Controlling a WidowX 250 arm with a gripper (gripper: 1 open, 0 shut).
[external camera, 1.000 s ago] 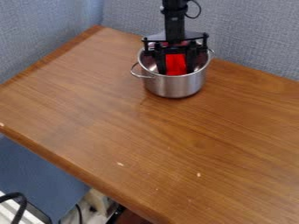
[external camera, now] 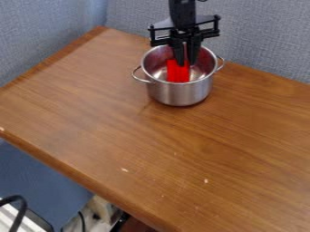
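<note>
A steel pot (external camera: 179, 91) with two side handles stands toward the back of the wooden table. A red object (external camera: 177, 72) is inside it, upright and rising to about rim level. My black gripper (external camera: 186, 61) points down from above at the back part of the pot, just over or beside the red object. Its fingertips are small and dark against the pot, and whether anything is between them is hard to tell.
The wooden table (external camera: 145, 163) is clear around the pot, in front and to both sides. Grey padded walls (external camera: 266, 36) border it at the back and left. Cables and other items lie off the near left edge.
My gripper has shifted a little to the right and tilted or turned, with more of the red object's lower left now visible. The pot has shifted slightly toward the front.
</note>
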